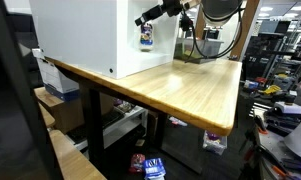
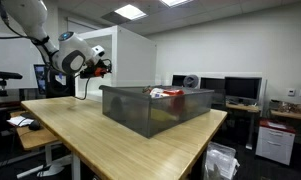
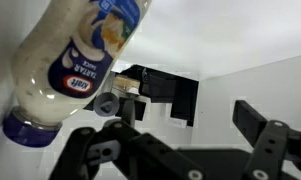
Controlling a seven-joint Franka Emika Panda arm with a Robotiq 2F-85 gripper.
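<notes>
A white Kraft squeeze bottle [image 3: 75, 60] with a blue label and dark blue cap fills the upper left of the wrist view. It lies beyond and to the left of my gripper, whose fingers stand wide apart with nothing between them. In exterior view 1 the same bottle [image 1: 146, 38] shows upright against the white box-like enclosure [image 1: 90, 40], just below my gripper [image 1: 142, 19]. From the other side, my gripper [image 2: 102, 66] reaches toward the white enclosure [image 2: 135, 60]; the bottle is hidden there. Whether a finger touches the bottle I cannot tell.
A grey open bin [image 2: 140, 108] with several items stands on the wooden table [image 2: 105, 140]. Much of the tabletop [image 1: 185, 88] is bare. White walls flank the bottle, and dark objects show between them.
</notes>
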